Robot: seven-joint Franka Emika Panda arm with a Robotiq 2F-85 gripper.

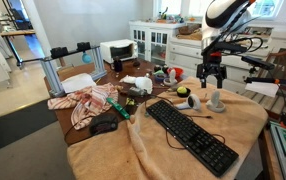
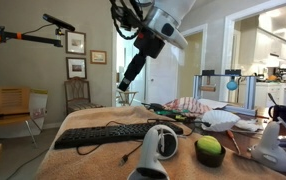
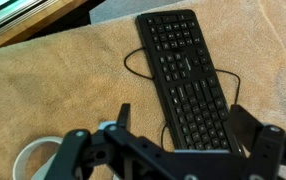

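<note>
A black keyboard (image 1: 191,136) lies on the tan cloth (image 1: 123,154), its cable looping beside it. High over the table at the right hangs my gripper (image 1: 211,84), above the white controllers. It stands open in the wrist view, where its two dark fingers (image 3: 123,116) are spread wide with nothing held between them. The keyboard (image 3: 190,75) shows below and between them, well apart. Two white ringed controllers, one (image 2: 155,150) nearer exterior camera 2 and another (image 2: 272,147) farther right, rest on the table.
A dark cup with a green top (image 2: 210,150) stands between the controllers. A dark mouse-like object (image 1: 103,124), a striped cloth (image 1: 83,100) and a green item (image 1: 117,106) lie at the left. Bare cloth stretches in front of the keyboard.
</note>
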